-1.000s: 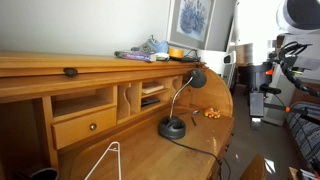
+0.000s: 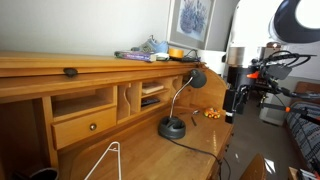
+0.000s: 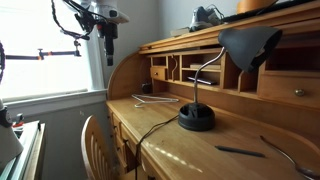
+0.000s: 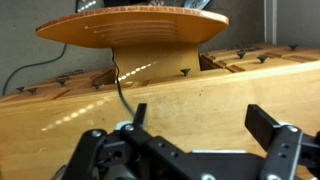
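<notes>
My gripper is open, its two dark fingers well apart with nothing between them. In exterior view 1 the gripper (image 2: pixel 237 103) hangs at the right, beyond the end of the wooden desk (image 2: pixel 150 143). Exterior view 2 has it high at the upper left, in front of the window, clear of the desktop (image 3: pixel 215 133). A black lamp (image 2: pixel 173 126) stands on the desk, its head bent over. On the same surface lies a white clothes hanger (image 2: pixel 108 153). Below the fingers, the wrist view has a pale wood surface (image 4: pixel 210 103).
A wooden chair (image 3: pixel 97 150) stands before the desk. The lamp's cord (image 3: pixel 148 132) runs over the front edge. A dark pen (image 3: pixel 240 151) lies well back from that edge. Cubbyholes and a small drawer (image 2: pixel 85 126) line the back. Much of the desktop is bare.
In exterior view 1 my gripper has shifted left, and its wrist has turned so the fingers appear differently. Lamp, hanger and desk look the same.
</notes>
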